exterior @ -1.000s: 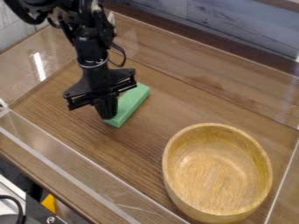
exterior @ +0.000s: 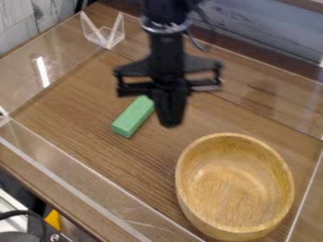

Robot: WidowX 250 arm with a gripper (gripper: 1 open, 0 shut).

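Note:
My gripper (exterior: pixel 172 95) is a blurred dark shape raised over the middle of the table (exterior: pixel 76 151), above and right of a green block (exterior: pixel 132 117). The block lies flat on the wood, its upper end partly behind the gripper. The fingers are shut.
A wooden bowl (exterior: pixel 235 189) stands at the front right. A clear plastic object (exterior: pixel 104 30) is at the back left. The left of the table and the back right are mostly clear.
My gripper has lifted away from the green block and moved right, looking larger and blurred. The block stays on the table.

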